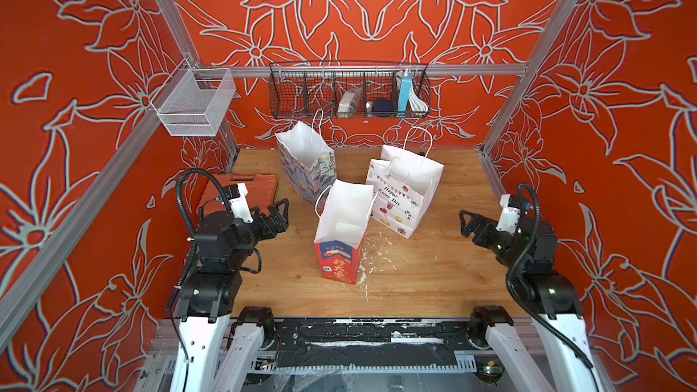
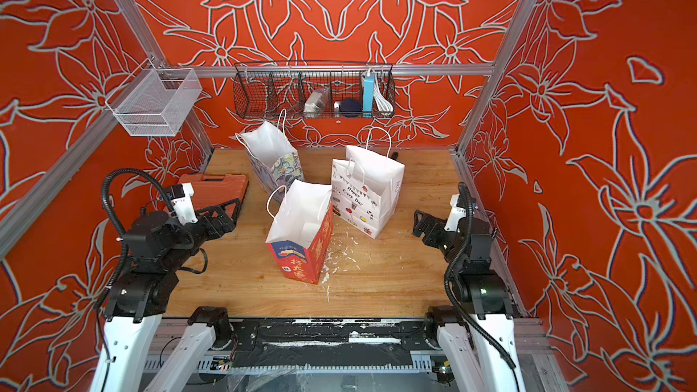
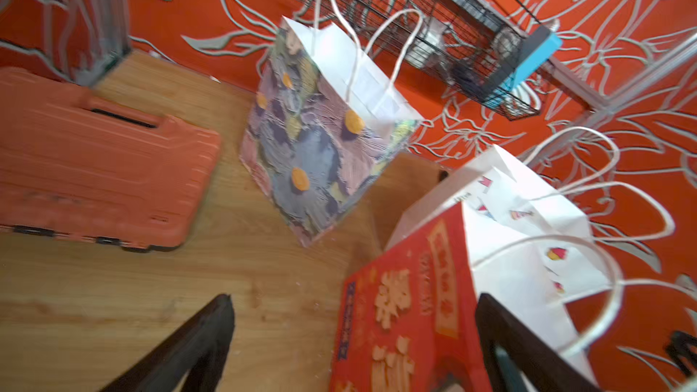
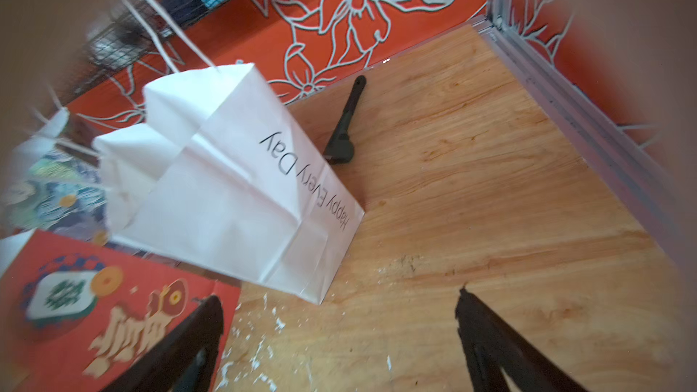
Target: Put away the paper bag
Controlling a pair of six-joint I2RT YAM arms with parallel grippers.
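Three upright, open-topped paper bags with handles stand on the table. The red bag (image 1: 337, 261) is front centre, the floral bag (image 1: 308, 174) behind to its left, the white "Happy Every Day" bag (image 1: 399, 196) behind to its right. My left gripper (image 1: 279, 214) is raised left of the red bag, open and empty; the red bag and its handle fill the lower right of the left wrist view. My right gripper (image 1: 468, 221) is raised right of the white bag, also open and empty.
An orange case (image 2: 217, 185) lies at the left. A black wire basket (image 1: 348, 90) hangs on the back wall, a white basket (image 1: 192, 112) at the upper left. A black tool (image 4: 345, 130) lies behind the white bag. The right side of the table is clear.
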